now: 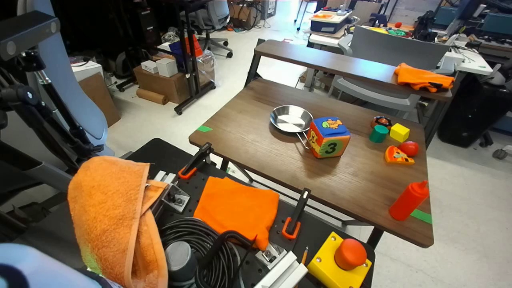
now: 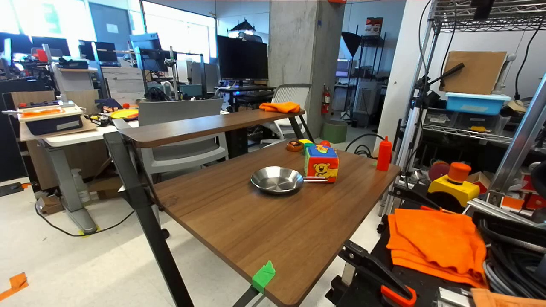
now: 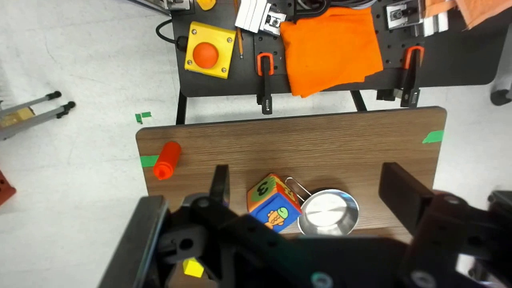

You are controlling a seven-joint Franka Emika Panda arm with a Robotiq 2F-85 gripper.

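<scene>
High above the wooden table (image 3: 230, 139), my gripper stands open, its two dark fingers wide apart with nothing held between them. In the wrist view, a soft picture cube (image 3: 272, 204) and a steel pan (image 3: 331, 211) show below in the gap, partly covered by the gripper's body. The pan (image 1: 291, 119) rests upright, its wire handle reaching to the cube (image 1: 329, 137). A red squeeze bottle (image 1: 409, 201) stands near the table's right end. Behind it lie a pizza slice (image 1: 398, 155), a red ball-like piece (image 1: 409, 148), a yellow block (image 1: 399, 132) and a green cylinder (image 1: 379, 134).
A raised shelf (image 1: 331, 62) spans the table's far side, with an orange cloth (image 1: 422, 77) on its right end. The black cart (image 3: 456, 62) carries clamps, another orange cloth (image 3: 331, 50) and a yellow box with a red button (image 3: 209, 50). The table's left part is bare.
</scene>
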